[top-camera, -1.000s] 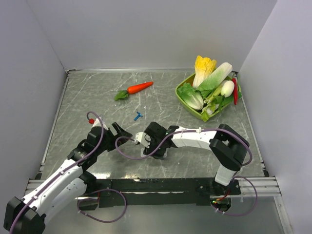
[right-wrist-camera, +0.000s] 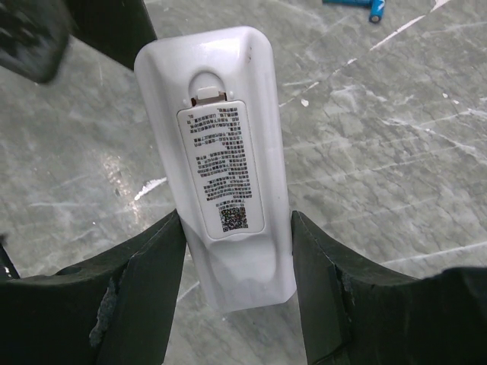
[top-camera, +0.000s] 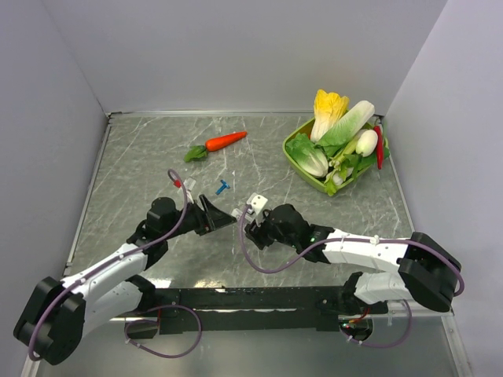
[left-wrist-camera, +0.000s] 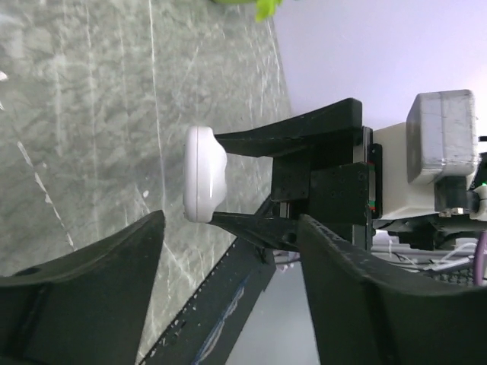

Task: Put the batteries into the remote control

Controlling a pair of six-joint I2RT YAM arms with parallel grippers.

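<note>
A white remote control (right-wrist-camera: 221, 262) is gripped across its sides by my right gripper. Its back, with a printed battery cover (right-wrist-camera: 222, 169) in place, faces the right wrist camera. My left gripper stands open beside the remote's far end, its fingers empty. In the left wrist view the remote (left-wrist-camera: 204, 175) appears edge-on beyond those fingertips. One dark left finger (right-wrist-camera: 114, 30) is close to the remote's upper left corner; whether they touch I cannot tell. Blue batteries (top-camera: 223, 187) lie on the table behind the grippers.
An orange carrot (top-camera: 226, 140) lies at the back. A green basket (top-camera: 297, 166) heaped with vegetables fills the back right. Between carrot and basket the grey marble table (top-camera: 263, 153) is bare.
My right gripper has lifted the remote off the table and turned it. The left gripper has come right towards the remote, with its fingers closing.
</note>
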